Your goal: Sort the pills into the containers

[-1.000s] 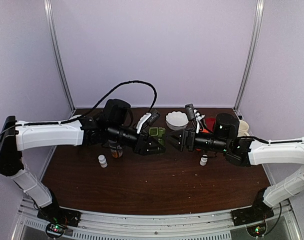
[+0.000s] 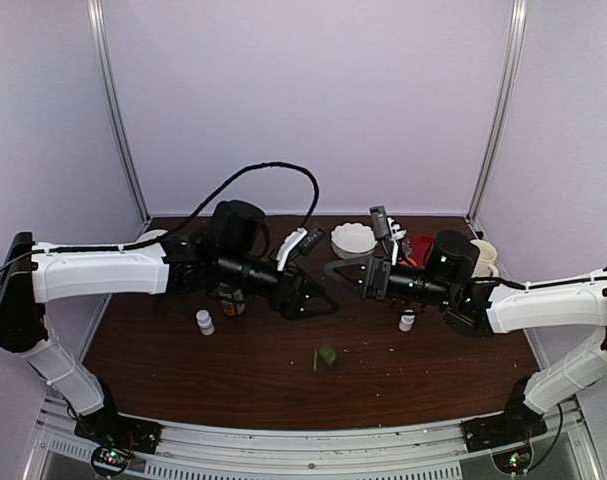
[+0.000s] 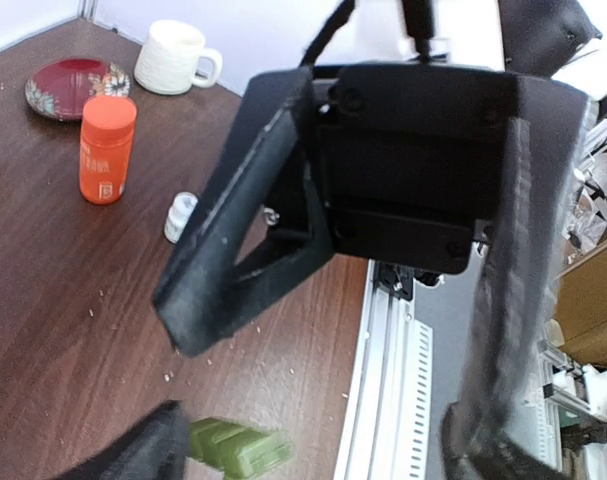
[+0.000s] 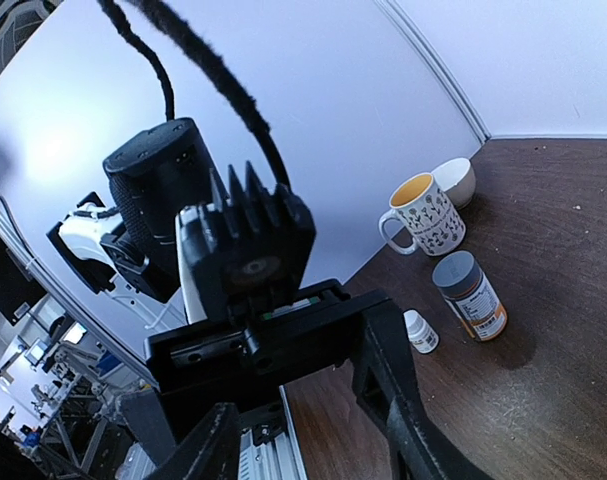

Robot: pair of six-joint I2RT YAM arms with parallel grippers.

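A blurred green pill box (image 2: 326,356) is below the two grippers in the top view, apart from both; whether it touches the table is unclear. My left gripper (image 2: 318,303) is open, its fingers spread; in the left wrist view the pill box (image 3: 240,448) shows beyond them. My right gripper (image 2: 345,276) faces it closely. Its fingers (image 4: 215,445) stand some way apart in the right wrist view, but the tips are cut off, so I cannot tell its state. White pill bottles stand at left (image 2: 205,322) and right (image 2: 407,322).
Behind the left arm stands a dark-capped bottle (image 4: 470,296). An orange bottle (image 3: 107,150), a red bowl (image 3: 78,88) and a white mug (image 3: 176,57) are on the right side. A white scalloped bowl (image 2: 353,239) sits at the back. The front table is mostly clear.
The green pill box was at the left gripper's fingers, close to the right gripper; it is now lower and nearer the front. The left fingers have spread. Both arms have shifted only slightly.
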